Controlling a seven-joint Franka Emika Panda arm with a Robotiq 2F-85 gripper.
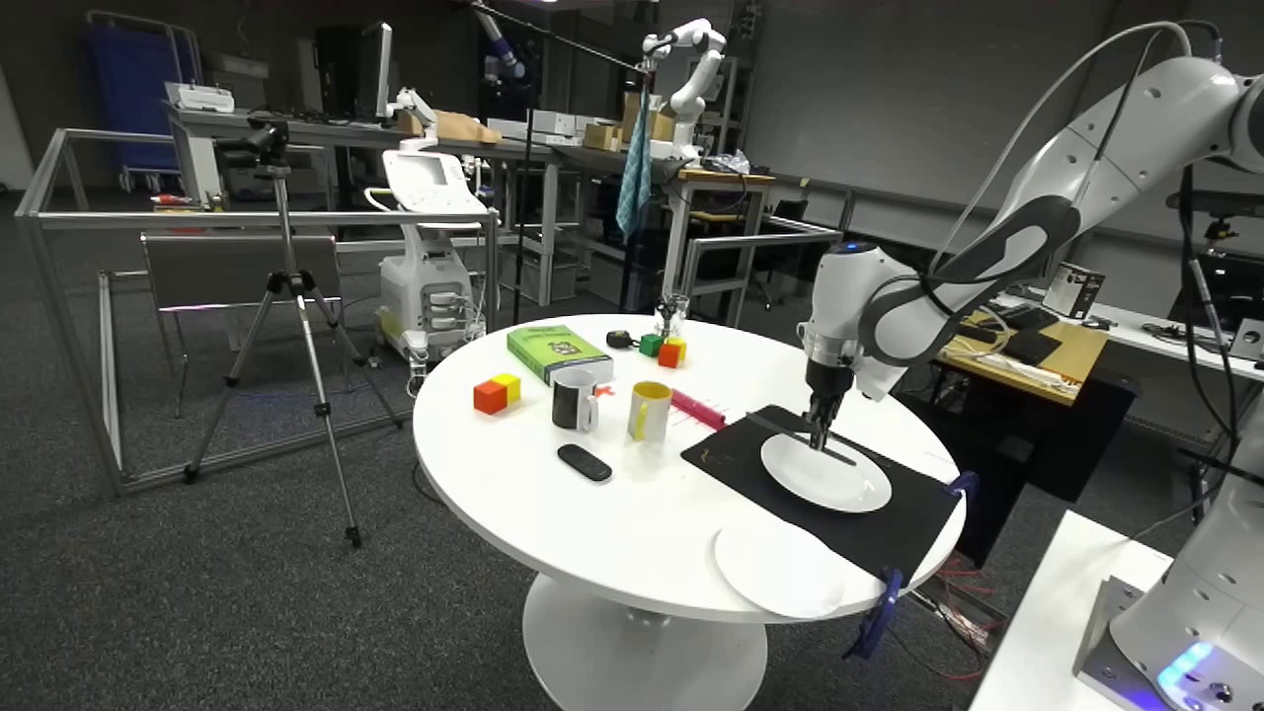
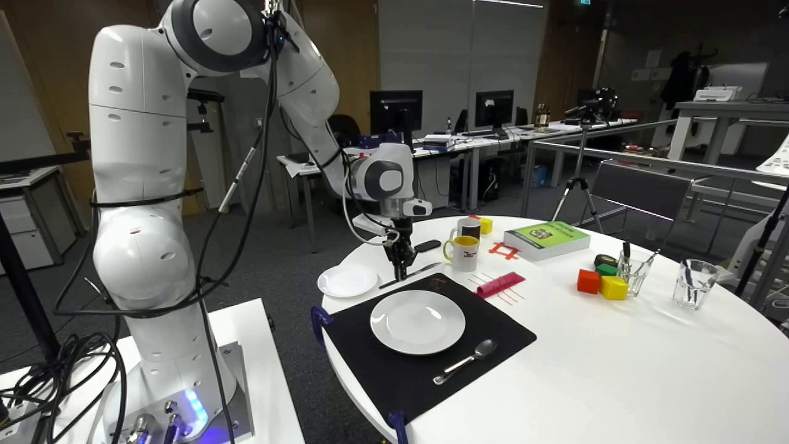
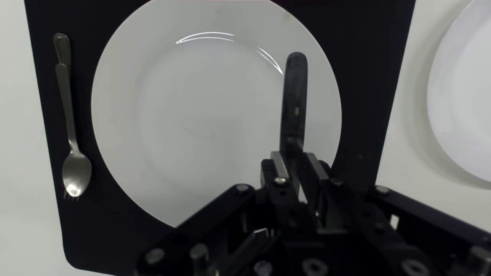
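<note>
A knife (image 3: 294,101) with a dark-looking handle is gripped in my gripper, which is shut on it. From above, its handle end overlaps the right part of a white plate (image 3: 198,115). The exterior views show the knife (image 2: 415,274) held roughly level above the tabletop, with the gripper (image 2: 401,275) beside the plate (image 2: 418,322). The plate rests on a black placemat (image 2: 494,318). On the mat's other side lie a spoon (image 3: 76,170) and a fork (image 3: 61,43) mostly covered by it.
A second white plate (image 2: 347,281) stands near the mat. A yellow-rimmed mug (image 2: 463,253), a dark-and-white mug (image 1: 574,401), a green book (image 1: 559,354), coloured blocks (image 1: 497,393), a pink roll (image 1: 698,409) and glasses (image 2: 693,285) share the table. Blue clamps (image 1: 874,616) hold the mat's edge.
</note>
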